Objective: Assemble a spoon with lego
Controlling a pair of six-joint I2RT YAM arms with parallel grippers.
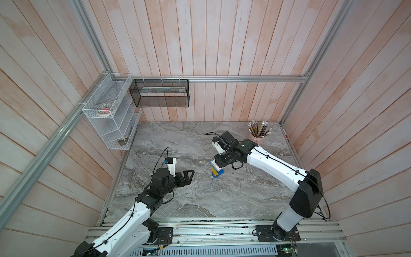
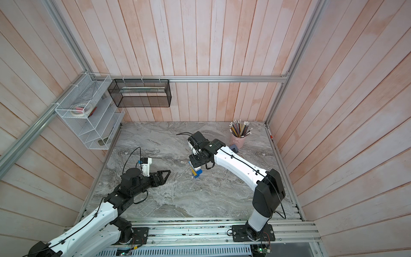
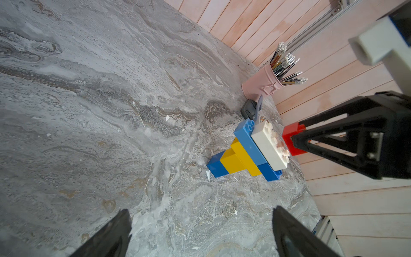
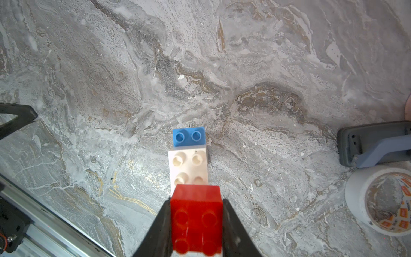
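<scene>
On the table stands a brick stack (image 3: 242, 156): a blue brick at its foot, yellow bricks above, a long blue brick (image 4: 189, 136) over those and a white brick (image 4: 188, 165) on top. A red brick is held between the fingers of my right gripper, just above the white brick; in the left wrist view a gap seems to show between them. From the top left view, the right gripper (image 1: 218, 162) partly covers the stack. Left of the stack, my left gripper (image 1: 188, 177) is open and empty, its fingers (image 3: 109, 235) spread wide.
A pink bucket of pencils (image 3: 263, 81) stands at the back right. Near it are a dark grey tool (image 4: 372, 143) and a tape roll (image 4: 378, 200). Wire shelves (image 1: 109, 111) hang at the left wall, a black mesh basket (image 1: 159, 93) at the back. The table's left half is clear.
</scene>
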